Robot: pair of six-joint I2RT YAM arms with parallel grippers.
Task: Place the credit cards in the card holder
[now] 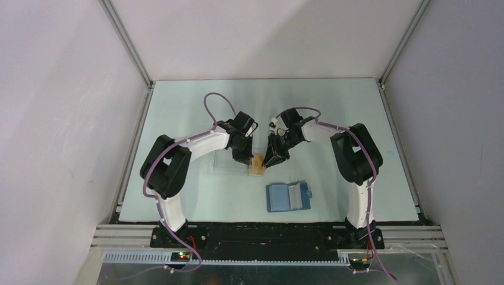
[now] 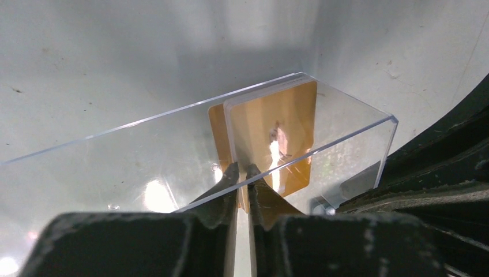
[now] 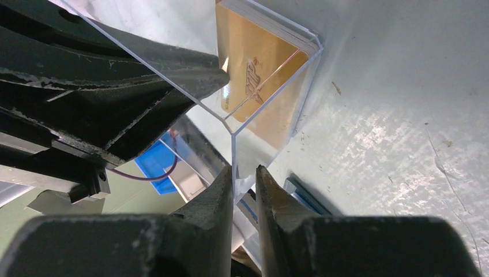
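Observation:
A clear acrylic box (image 1: pixel 226 164) lies in the middle of the table, with tan cards (image 2: pixel 271 121) flat at its right end. My right gripper is shut on that end of the box, at a corner edge. My left gripper is at the cards from the other side, its fingertips seen through the clear wall, with only a narrow gap between them. Whether a card is between the left fingers is unclear.
A blue tray (image 1: pixel 278 198) with lighter contents lies at the front right of the table. The table is clear at the back and along both sides.

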